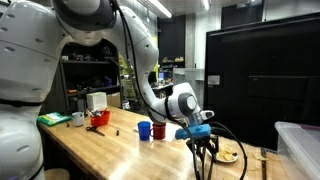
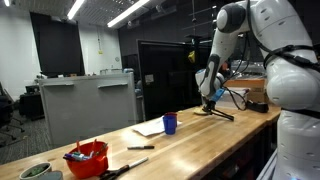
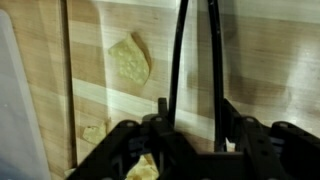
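Note:
My gripper reaches over the wooden table with two long, thin black fingers. In the wrist view a narrow gap parts them, and only bare table shows there; their far ends run out at the top edge. In exterior view 1 the gripper (image 1: 204,168) points down at the table's right half. A pale yellow, chip-like piece (image 3: 129,60) lies left of the fingers in the wrist view. Below it is a smaller piece (image 3: 95,133), and another yellow piece is partly hidden by the gripper's body.
A round plate-like thing (image 1: 228,156) sits just right of the gripper. Blue cup (image 1: 145,130) and red cup (image 1: 159,131) stand farther left, with a red container (image 2: 86,158) beyond. A thin rod (image 3: 67,80) lies left of the chips in the wrist view. Mid-table is mostly clear.

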